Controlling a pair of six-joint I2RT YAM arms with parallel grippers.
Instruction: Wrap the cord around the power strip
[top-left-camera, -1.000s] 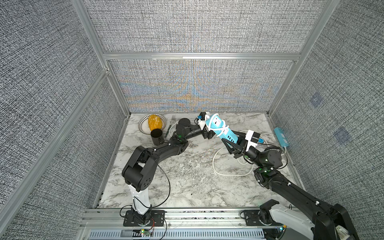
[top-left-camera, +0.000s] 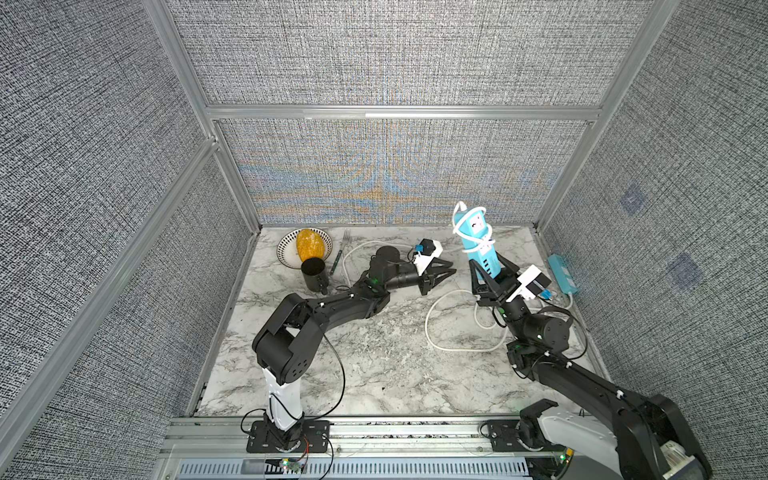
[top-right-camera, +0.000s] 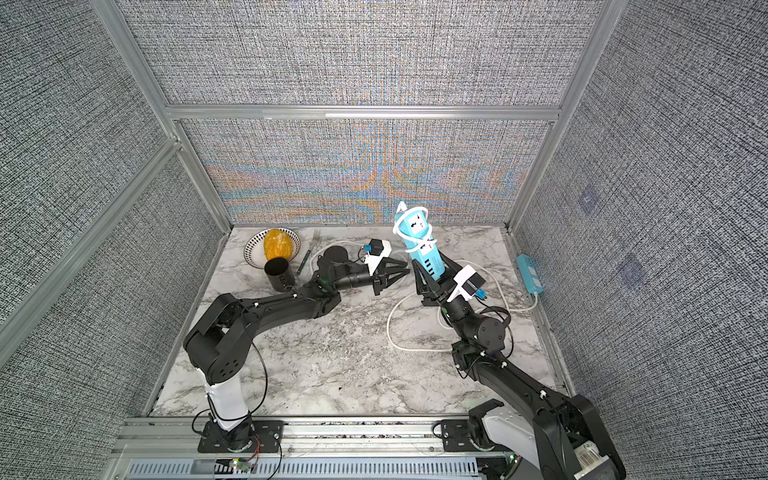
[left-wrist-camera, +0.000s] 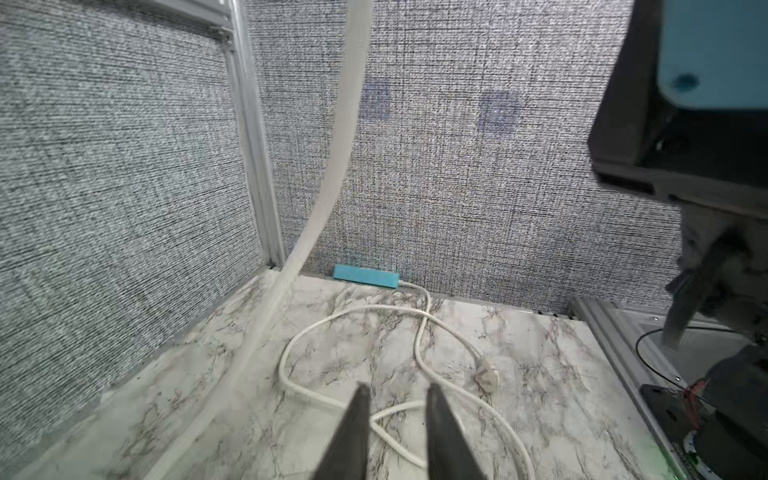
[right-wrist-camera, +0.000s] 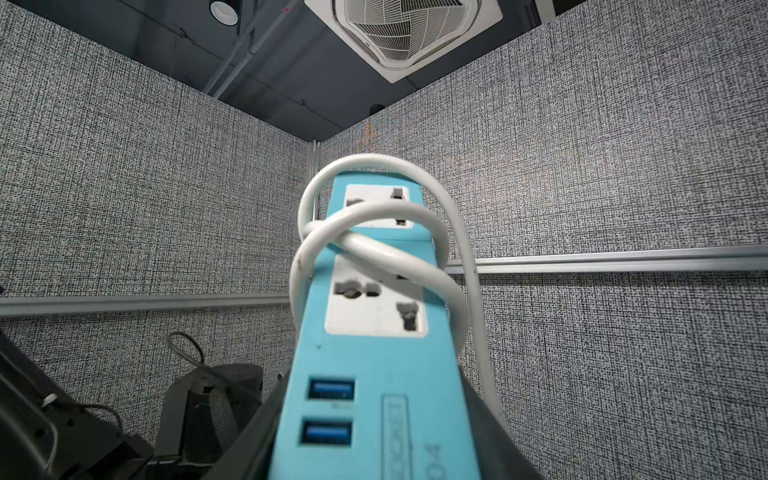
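A blue power strip (right-wrist-camera: 372, 400) with white socket faces is raised nearly upright, my right gripper (top-left-camera: 489, 280) shut on its lower end. Several loops of white cord (right-wrist-camera: 384, 254) wrap round its upper part. My left gripper (top-left-camera: 440, 272) stands part open low at its left, apart from the strip, its fingers pointing right. In the left wrist view, a length of white cord (left-wrist-camera: 320, 208) hangs down close to the camera, and those fingers are blurred.
A second blue strip (top-left-camera: 561, 274) lies at the right edge, cords looped on the table (top-left-camera: 376, 368) in front. A patterned bowl (top-left-camera: 284, 254) with an orange item, a dark mug (top-left-camera: 314, 276) and a fork (top-left-camera: 345, 240) sit back left. The front middle is clear.
My right gripper has lifted and tilted the strip more upright, moving it rightward. My left gripper has shifted right, and now stands apart from the strip.
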